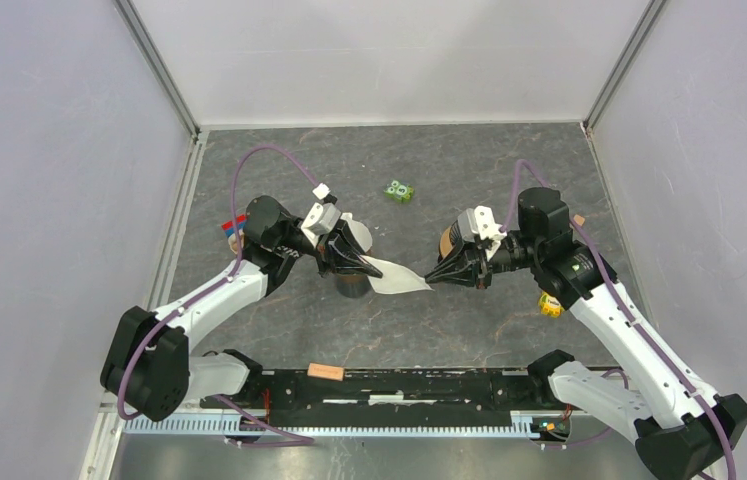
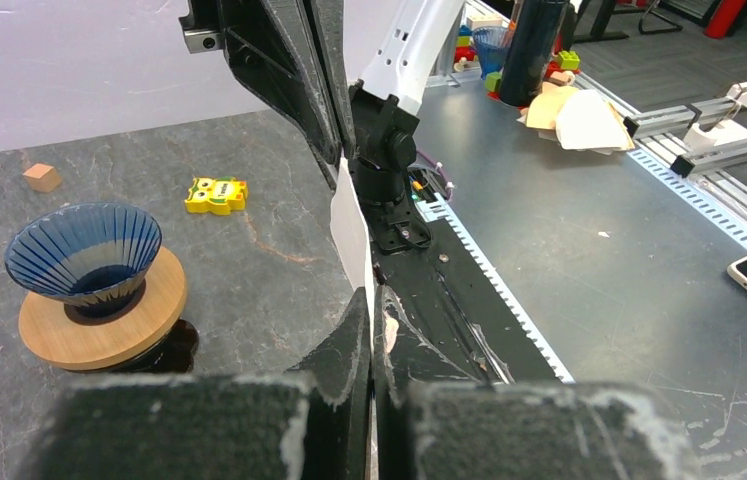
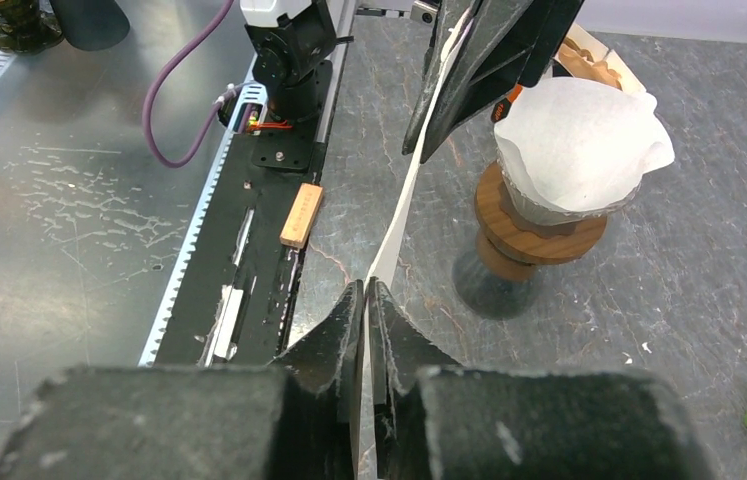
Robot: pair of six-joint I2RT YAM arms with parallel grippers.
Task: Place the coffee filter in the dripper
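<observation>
A white paper filter (image 1: 395,279) stretches between my grippers in mid-air. My left gripper (image 1: 374,271) is shut on one end of it. My right gripper (image 1: 432,278) has its fingertips at the filter's other end; in the right wrist view they look nearly shut around the paper. A blue glass dripper (image 2: 89,245) on a wooden ring stands right of centre, largely hidden by the right arm from above. Another dripper stand (image 3: 534,245) under my left gripper carries a white paper filter (image 3: 579,140).
Around are a green block (image 1: 399,192), a yellow block (image 1: 550,307), a small wooden cube (image 2: 42,178) and a wooden block (image 1: 325,371) at the front edge. The back middle is clear except for the green block.
</observation>
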